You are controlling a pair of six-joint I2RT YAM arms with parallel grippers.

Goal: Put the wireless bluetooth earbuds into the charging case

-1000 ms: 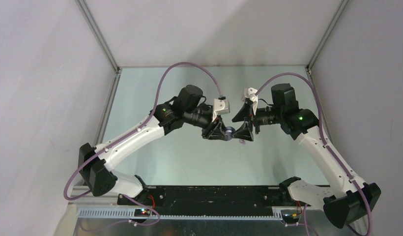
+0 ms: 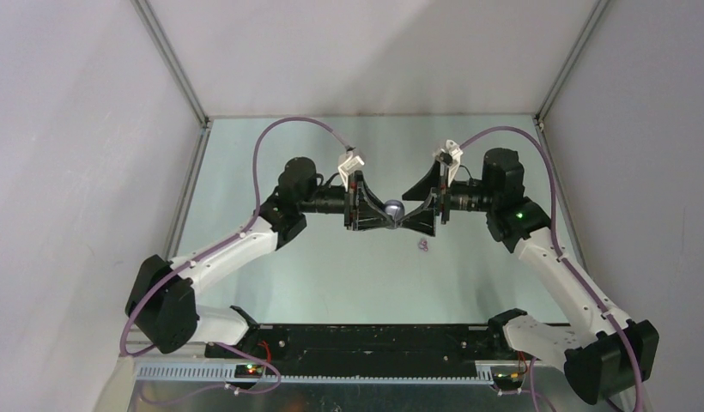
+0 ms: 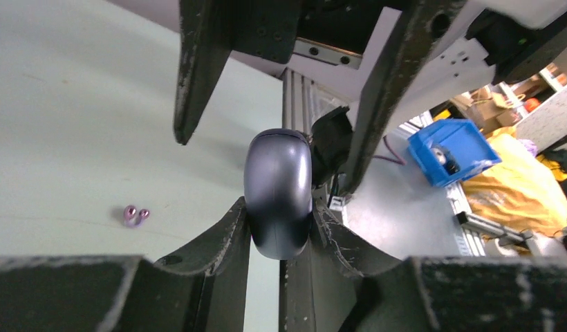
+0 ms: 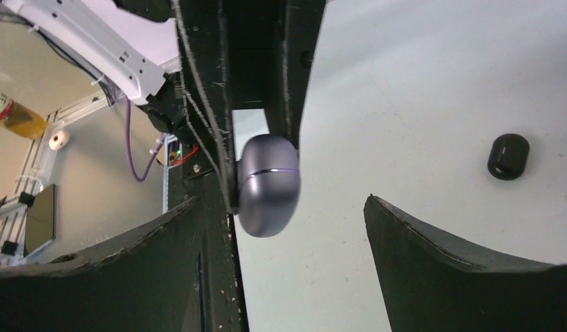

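Observation:
The charging case, a glossy dark purple-grey capsule, is held up off the table with its lid closed; a seam crosses it in the right wrist view. My left gripper [image 2: 389, 216] is shut on it. Facing it from the right, my right gripper [image 2: 405, 211] stands open. Its fingers [image 4: 156, 256] spread to either side of the case in the right wrist view, and whether the lower one touches it I cannot tell. Two small purple earbuds [image 3: 135, 216] lie close together on the table, below the right gripper in the top view [image 2: 423, 245].
A small black rounded object [image 4: 508, 156] lies on the table in the right wrist view. Most of the pale tabletop [image 2: 331, 279] is bare. The two grippers are very close to each other over its middle.
My left gripper has shifted slightly left and upward in the top view, straightening toward the right gripper, and the case turned with it. The right arm has also moved a little, its gripper going back and up; the earbuds lie still.

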